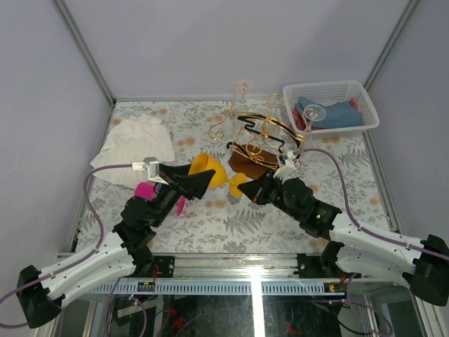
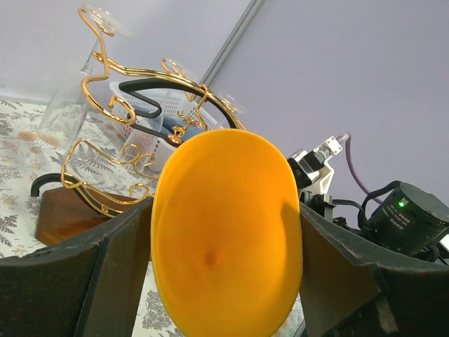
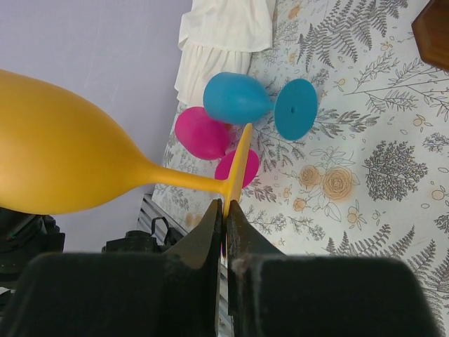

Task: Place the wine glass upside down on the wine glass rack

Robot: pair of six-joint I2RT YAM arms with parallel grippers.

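Observation:
The yellow wine glass (image 1: pixel 210 165) is held in the air between both arms, lying roughly sideways with its foot toward the right arm. In the left wrist view its bowl (image 2: pixel 226 232) fills the space between the fingers of my left gripper (image 1: pixel 201 184), with no clear gap on either side; whether they grip it cannot be told. My right gripper is shut on the thin edge of the foot (image 3: pixel 240 165). Behind them stands the gold wine glass rack (image 2: pixel 105 63) with a brown wooden base (image 1: pixel 245 166), clear glasses hanging from it.
A white basket (image 1: pixel 372 116) with cloths stands at the back right, close to the rack. White cloth (image 1: pixel 137 147) lies at the left. Below the left arm lie a blue glass (image 3: pixel 235 98) and a pink glass (image 3: pixel 200 133). The front middle of the table is clear.

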